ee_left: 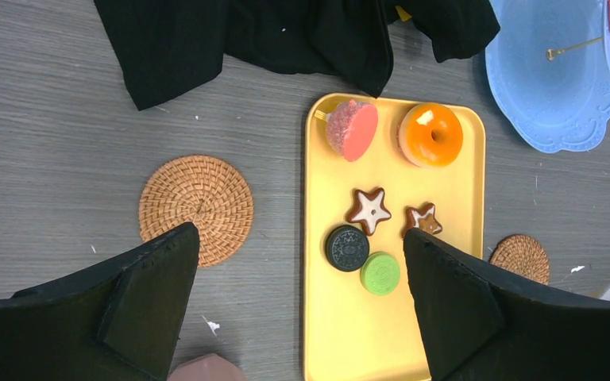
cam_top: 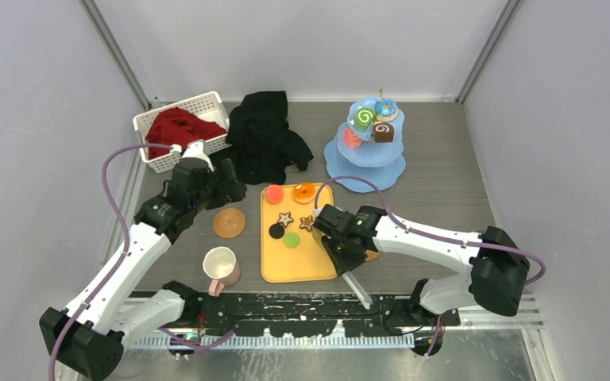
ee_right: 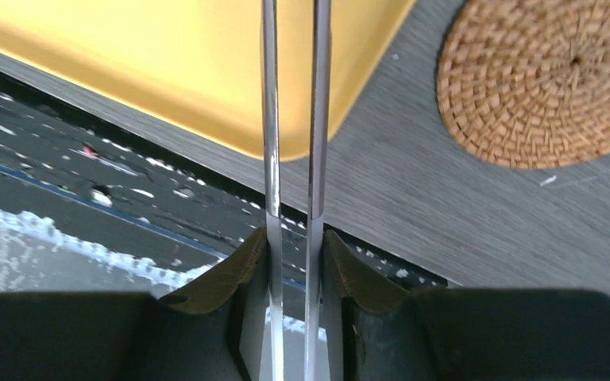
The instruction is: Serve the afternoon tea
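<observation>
A yellow tray (cam_top: pixel 299 272) holds a pink-topped cake (ee_left: pixel 359 133), an orange donut (ee_left: pixel 435 136), a white-topped star cookie (ee_left: pixel 368 210), a brown star cookie (ee_left: pixel 423 219), a black cookie (ee_left: pixel 347 248) and a green one (ee_left: pixel 380 273). Silver tongs (cam_top: pixel 357 289) are gripped by my right gripper, their two strips a small gap apart over the tray's near right corner. Their far ends come close to the brown star; contact cannot be made out. Left of the tray, my left gripper hangs open and empty. A blue tiered stand (cam_top: pixel 368 152) bears several cakes.
Black cloth (cam_top: pixel 266 139) lies behind the tray, beside a white basket (cam_top: pixel 207 104) with red cloth (cam_top: pixel 179 131). To the left are a woven coaster (cam_top: pixel 229 223) and a pink mug (cam_top: pixel 221 265); another coaster (ee_right: pixel 552 83) sits right of the tray.
</observation>
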